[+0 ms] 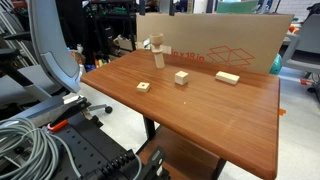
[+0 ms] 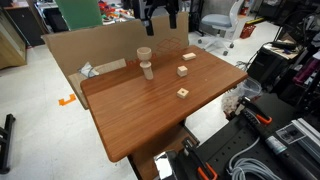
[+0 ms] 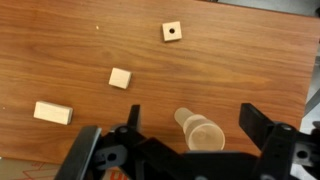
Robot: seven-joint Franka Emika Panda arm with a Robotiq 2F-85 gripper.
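A pale, narrow-waisted piece with a wide round top (image 1: pixel 156 42) stands upright on the brown table. In the wrist view its round top (image 3: pixel 204 134) shows between and below my two fingertips, untouched. My gripper is open above the table, its black fingers wide apart and nothing between them. The fingertips also show at the top of exterior view 2, above the tall piece (image 2: pixel 146 66). Three small pale blocks lie apart on the table: a square one with a dark centre (image 3: pixel 171 32), a cube (image 3: pixel 120 78) and an oblong one (image 3: pixel 53 112).
A cardboard panel (image 1: pixel 215 42) rises along one long side of the table, behind the tall piece. Much of the tabletop (image 1: pixel 235 115) is bare. Cables (image 1: pixel 30 150) lie on the dark surface near the robot's base.
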